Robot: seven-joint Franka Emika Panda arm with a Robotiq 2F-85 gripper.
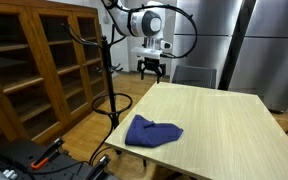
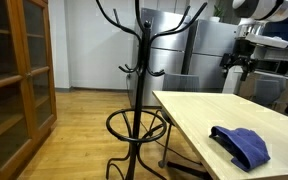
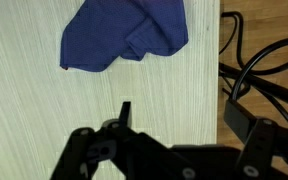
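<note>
A dark blue cloth [image 1: 152,132] lies crumpled on the pale table, close to its front left edge. In exterior view 2 the same cloth [image 2: 242,145] forms a low folded heap near the table corner. The wrist view looks down on the cloth [image 3: 119,30], cut off by the top border. My gripper stands open, its black fingers wide apart with only table and edge between them. Seen from exterior view 1, the white arm holds the gripper [image 1: 150,70] above the table's far left side, well away from the cloth.
A black coat stand [image 2: 139,75] rises beside the table's left edge; its curved bars [image 3: 259,65] show in the wrist view. A grey chair [image 1: 194,78] stands behind the table. The table's right side [image 1: 229,130] is bare.
</note>
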